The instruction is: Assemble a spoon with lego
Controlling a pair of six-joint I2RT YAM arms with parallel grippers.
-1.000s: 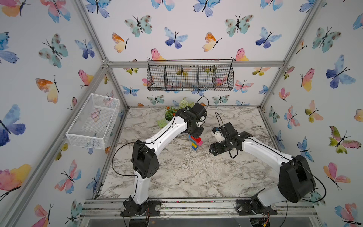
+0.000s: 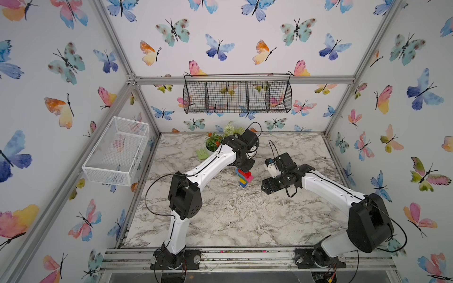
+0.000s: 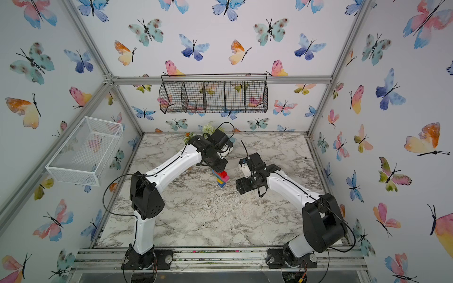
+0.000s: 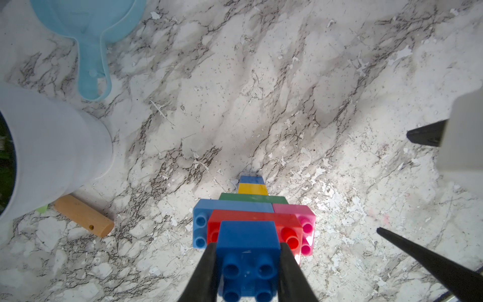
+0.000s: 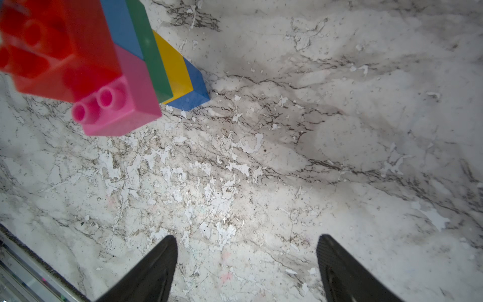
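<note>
A tower of big bricks stands on the marble table in the left wrist view. From its foot up it shows a blue brick, a yellow one [image 4: 252, 189], a green one [image 4: 231, 197], then blue [image 4: 206, 206] and pink [image 4: 306, 216] side by side, then a red brick [image 4: 251, 216]. My left gripper is shut on a blue brick [image 4: 247, 234] at the red brick's top; whether the two are pressed together cannot be told. To the tower's right, my right gripper stands open and empty, with the pink brick [image 5: 128, 103] at upper left in its view.
Left of the tower lie a white pot [image 4: 65, 136], a light blue scoop [image 4: 93, 65] and a tan cylinder [image 4: 84, 215]. The front and right of the marble table [image 2: 264, 221] are free. A wire basket [image 2: 237, 96] hangs on the back wall.
The left arm has shifted slightly to the right, its elbow most plainly, with the gripper staying over the tower. The right arm and the tower look the same.
</note>
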